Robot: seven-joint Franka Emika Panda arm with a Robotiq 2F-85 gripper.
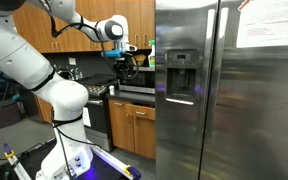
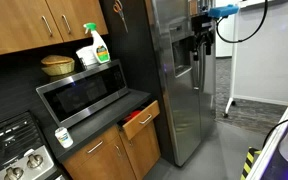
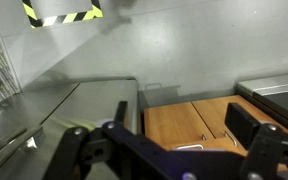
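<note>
My gripper [image 1: 126, 70] hangs in the air in front of the kitchen units, near the left side of the steel fridge [image 1: 187, 90]. In exterior view 2 the gripper [image 2: 200, 48] is high up, in front of the fridge [image 2: 186, 75]. The wrist view looks down at the grey floor [image 3: 184, 50]; the dark fingers [image 3: 246, 125] stand wide apart with nothing between them. Below the counter a wooden drawer [image 2: 140, 124] juts out, with something red [image 2: 133, 113] at its top. Its contents cannot be made out.
A microwave [image 2: 85, 98] sits on the counter, with a basket [image 2: 58, 65] and spray bottle [image 2: 100, 45] on top. A white cup [image 2: 63, 136] stands by the stove [image 2: 22, 160]. Yellow-black tape [image 3: 68, 18] marks the clear floor.
</note>
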